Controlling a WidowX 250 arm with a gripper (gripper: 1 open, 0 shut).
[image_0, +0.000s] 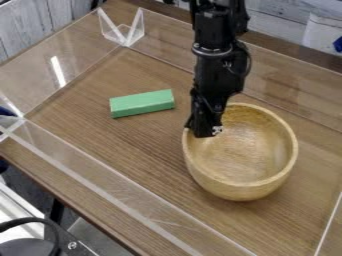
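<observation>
A wide, pale wooden bowl lies on the wooden table at right of centre. My black gripper reaches down from the top to the bowl's upper left rim, its fingertips at or just over that rim. It looks shut; whether the thin rim is between the fingers is unclear. A green block lies to the left of the gripper, apart from it.
A clear, folded plastic piece stands at the upper left. A white object is at the top right edge. Dark cables lie at the lower left corner. The left middle of the table is mostly bare.
</observation>
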